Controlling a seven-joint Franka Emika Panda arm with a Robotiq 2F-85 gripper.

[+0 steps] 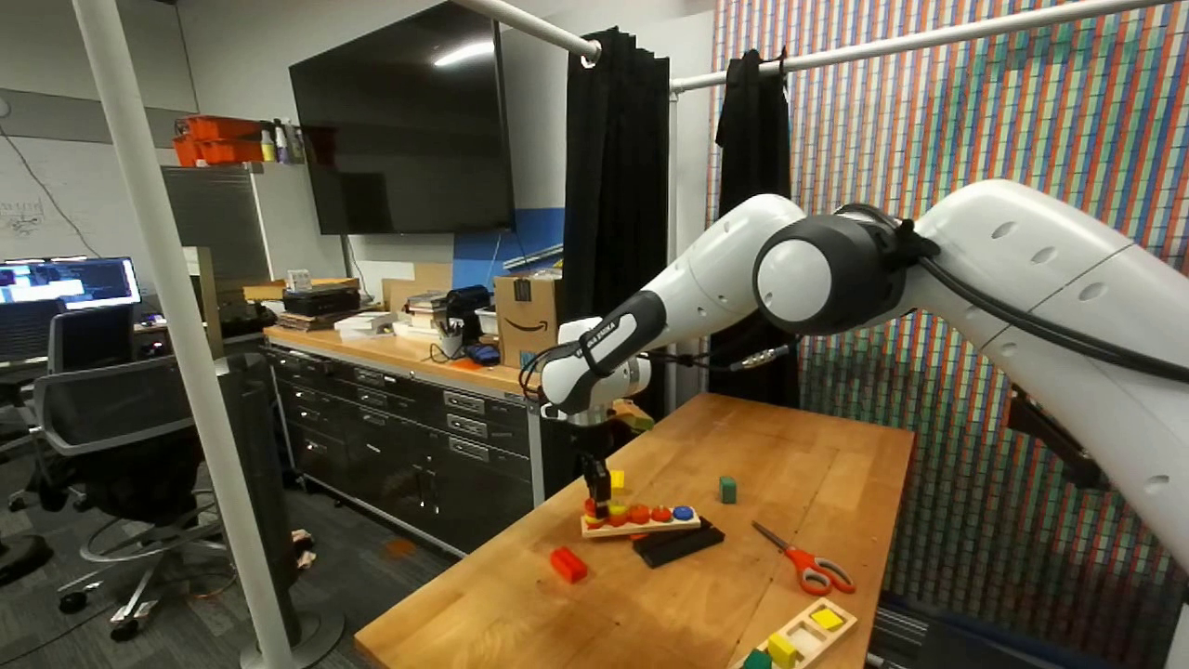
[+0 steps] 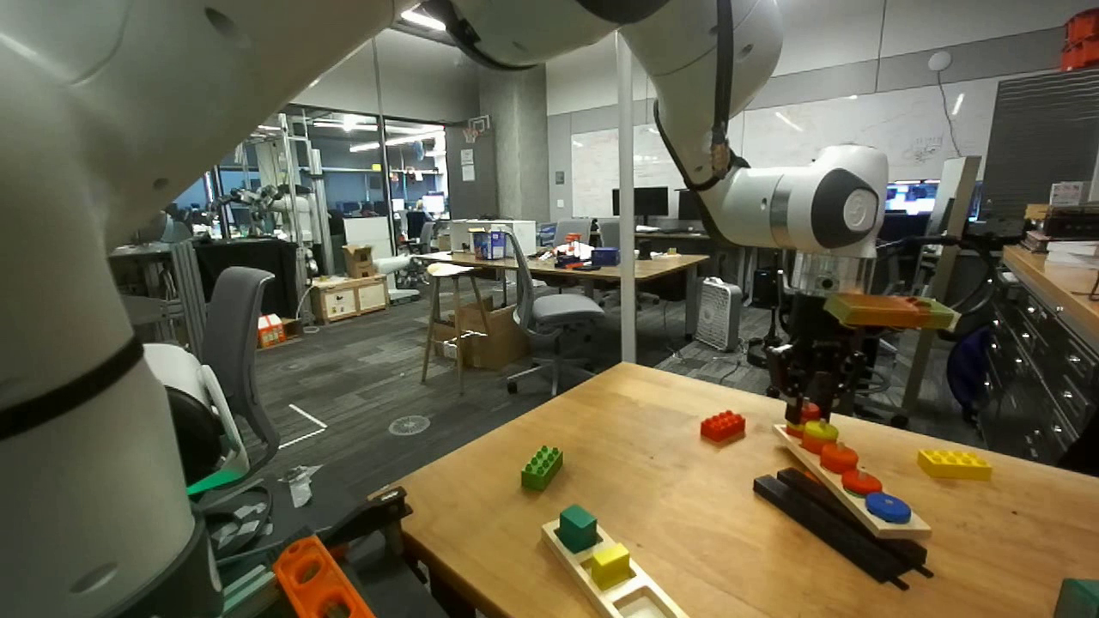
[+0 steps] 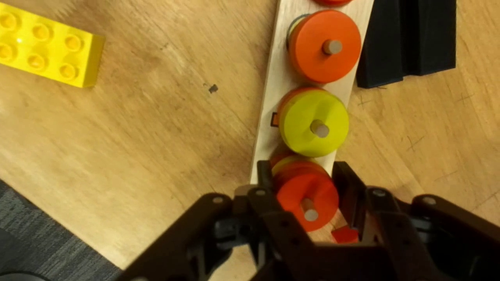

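A pale wooden peg board carries round discs on pegs: red, yellow, orange and red ones, with a blue disc at the far end. My gripper is shut on the red disc at the near end, one finger on each side; a yellow disc shows beneath it. The neighbouring yellow disc stands just clear of the fingers. In the second exterior view, the board reaches across the grooved black block. Whether it rests on that block or hangs slightly above is unclear.
A yellow brick, a red brick and a green brick lie apart on the table. Scissors and a wooden tray with coloured blocks occupy the right side. Bare tabletop lies between them.
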